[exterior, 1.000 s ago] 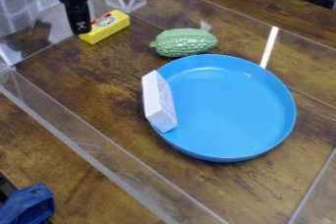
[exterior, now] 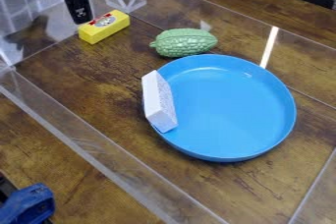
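My dark gripper (exterior: 79, 8) hangs at the top left, just left of a yellow box (exterior: 102, 29) with a red and white label; whether its fingers are open or shut is unclear. A green bumpy gourd (exterior: 183, 42) lies to the right of the box. A blue plate (exterior: 233, 110) fills the middle right, with a white block (exterior: 159, 101) resting on its left rim.
A blue object (exterior: 27, 206) is at the bottom left corner. Clear plastic walls edge the wooden surface (exterior: 79, 100) at the left and back. The wood left of the plate is bare.
My gripper has shifted very slightly at the top left beside the yellow box. The other objects look unmoved.
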